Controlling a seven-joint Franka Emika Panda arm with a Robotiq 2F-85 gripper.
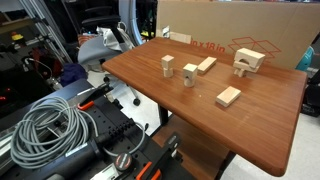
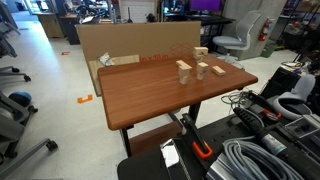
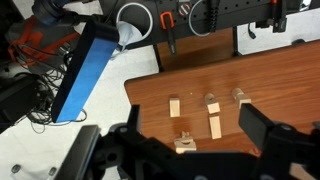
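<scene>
On the brown table, several pale wooden blocks stand or lie apart from one another. Two small upright blocks, one nearer the left and one nearer the middle, stand close together. A flat block lies behind them, and another flat block lies towards the front right. Farther back, a larger wooden piece rests raised on small supports. In the wrist view my gripper is open above the table, its dark fingers wide apart with no block held. Neither exterior view shows the gripper.
A cardboard panel stands along one long side of the table. Coiled grey cable and black frame rails lie beyond the opposite side. A large part of the tabletop is bare.
</scene>
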